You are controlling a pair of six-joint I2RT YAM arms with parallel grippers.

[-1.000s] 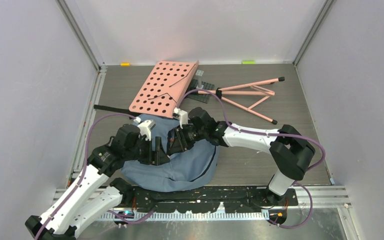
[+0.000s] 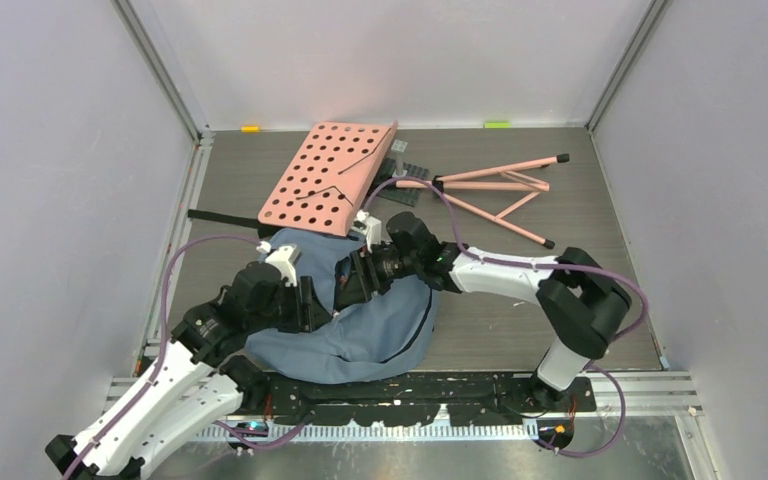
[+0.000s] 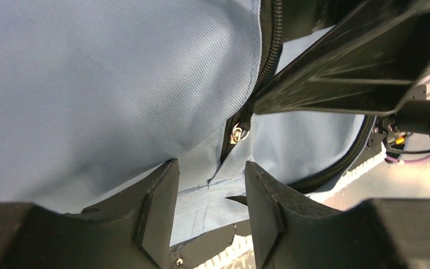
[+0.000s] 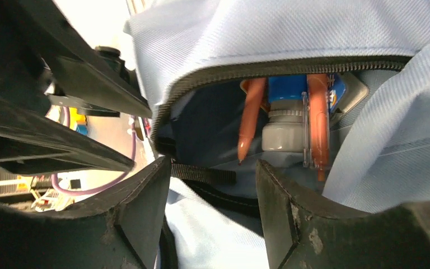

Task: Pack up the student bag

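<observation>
A blue-grey fabric bag [image 2: 340, 355] lies crumpled under both grippers. My left gripper is part open just short of a gold zipper pull [image 3: 237, 133], with no object clearly between its fingers. My right gripper stands open over the bag's opening; fabric and zipper edge lie below its fingertips. Inside the pocket, the right wrist view shows orange pens [image 4: 251, 112], a grey cylindrical item [image 4: 283, 134] and part of a blue item [image 4: 285, 87]. The right gripper's black fingers loom beside the zipper in the left wrist view.
A pink perforated board [image 2: 320, 170] lies behind the bag, over a dark grid mat [image 2: 410, 195]. A folded pink frame [image 2: 490, 185] lies at the back right. Bare wooden floor shows at the right and left of the bag.
My left gripper has shifted slightly left over the last second. The right gripper is nearly still, with its arm moving a little.
</observation>
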